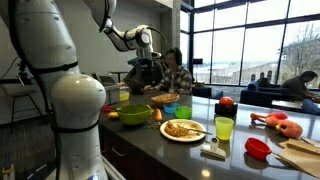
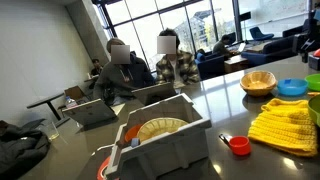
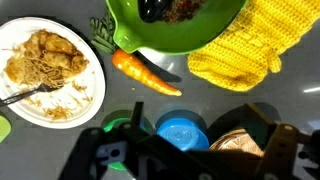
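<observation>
My gripper stands open above the dark table, with nothing between its fingers; in exterior view 1 the gripper (image 1: 150,76) hangs well above the tabletop. Ahead of it in the wrist view lie an orange carrot (image 3: 145,75) and a green bowl (image 3: 185,38) holding reddish-brown bits and a black object. To the right of the carrot is a yellow knitted cloth (image 3: 240,65). A white plate (image 3: 85,103) of noodles with a fork is at the left. A blue bowl (image 3: 182,133) shows low between the fingers, partly hidden by the gripper.
A wicker basket (image 2: 258,82) stands near the blue bowl. Exterior view 1 shows a yellow-green cup (image 1: 223,129) and a red bowl (image 1: 257,149) at the right. A grey bin (image 2: 168,148) holds several items. People are behind the table.
</observation>
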